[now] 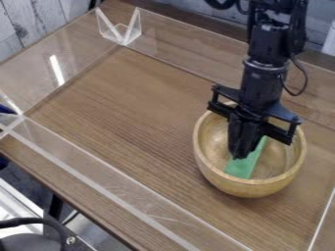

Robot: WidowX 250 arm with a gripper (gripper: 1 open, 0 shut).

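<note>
A round tan wooden bowl (269, 183) sits on the wooden table at the right, with a green object (246, 165) lying inside it. My black gripper (240, 151) reaches down from the top right into the bowl, over the green object's upper part. Its fingers look close together; whether they touch the green object is hard to tell.
The table (118, 127) is mostly clear on the left and middle. A clear angular item (120, 29) is at the back left. Dark cables or equipment (33, 235) lie off the table's lower left edge.
</note>
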